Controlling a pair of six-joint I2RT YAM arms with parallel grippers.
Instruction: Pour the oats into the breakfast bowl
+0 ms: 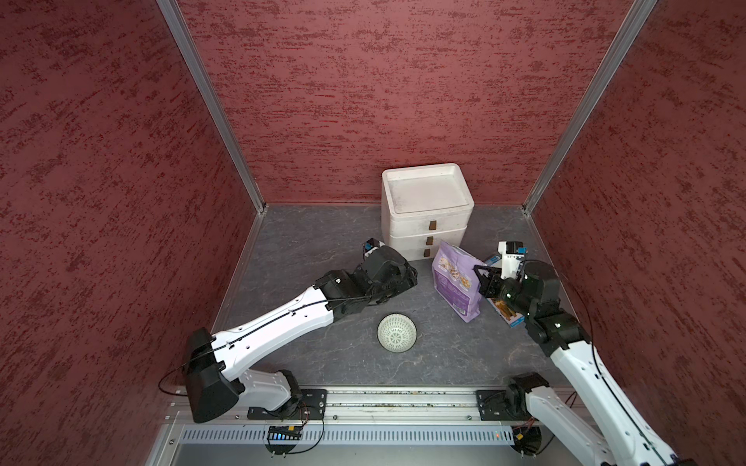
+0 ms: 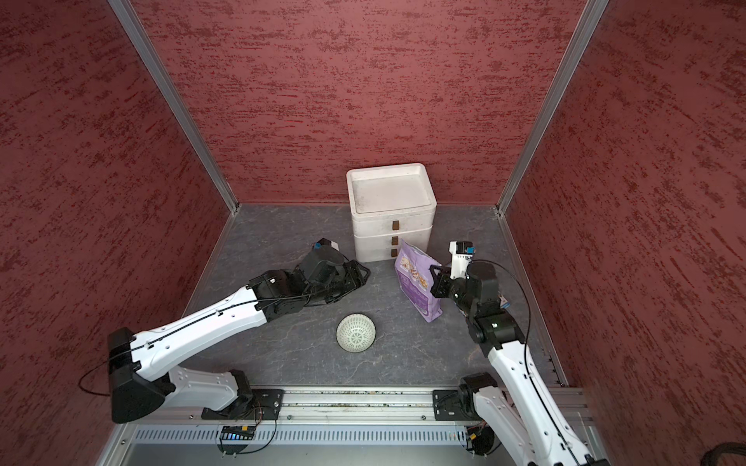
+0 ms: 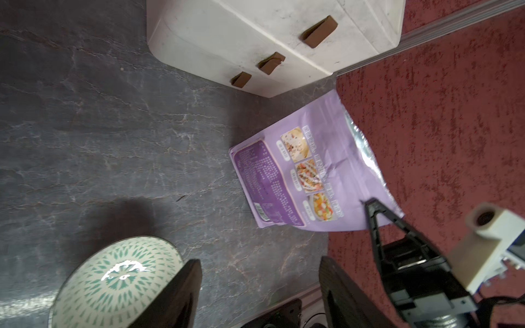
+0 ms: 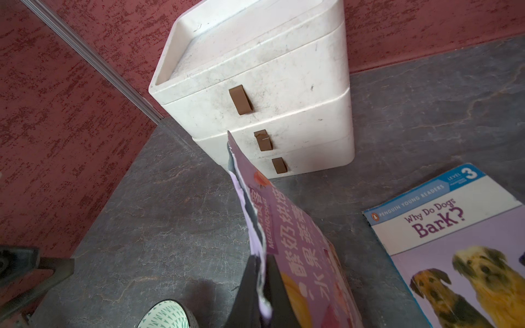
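Note:
A purple oats bag (image 1: pixel 457 281) stands tall right of centre, its printed back facing the left wrist camera. My right gripper is shut on the bag's top edge near one corner; the two dark fingers press on both sides of it. The bag's mouth edge (image 4: pixel 252 210) shows a narrow gap. Whether its base touches the table I cannot tell. The pale green patterned bowl (image 1: pixel 397 333) sits empty on the table, front left of the bag. My left gripper is open, with nothing between its fingers, above the table behind the bowl.
A white drawer unit (image 1: pixel 427 202) with brown pull tabs stands behind the bag, close to it. A children's book (image 4: pixel 445 235) lies flat to the right, partly under the right arm. The dark table (image 1: pixel 311 240) is bare at the left and between bowl and bag.

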